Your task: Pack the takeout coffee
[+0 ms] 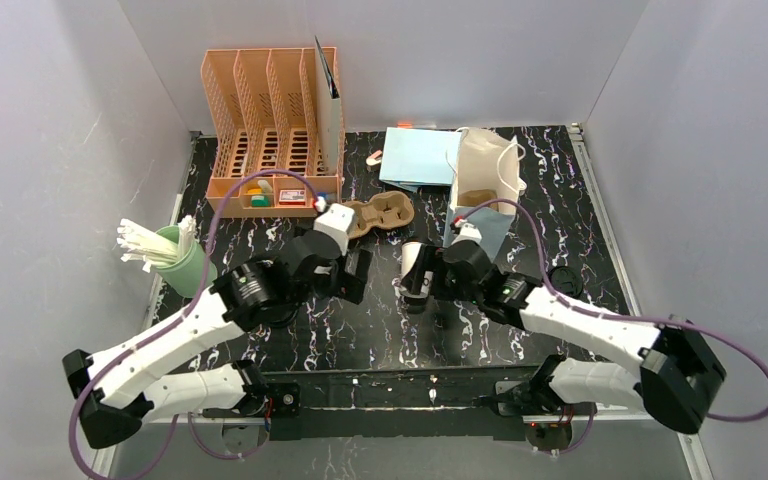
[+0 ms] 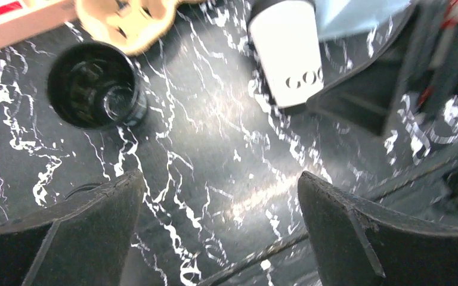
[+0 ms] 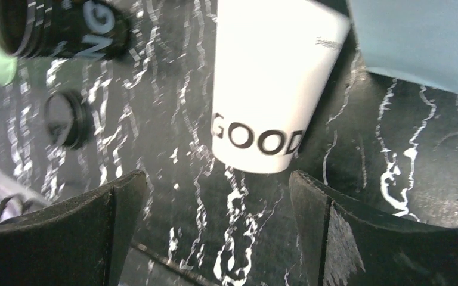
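A white cup printed GOOD with a dark rim lies on its side on the marbled counter below my right gripper, which is open with empty fingers. My left gripper is open and empty, left of that cup. A black cup is in the left wrist view, near the cardboard cup carrier. A dark round lid lies left in the right wrist view. The paper bag with white handles stands behind my right gripper.
An orange divided rack is at back left, a green holder of wrapped sticks at far left. Blue sheets lie at back center. Another black lid is at right.
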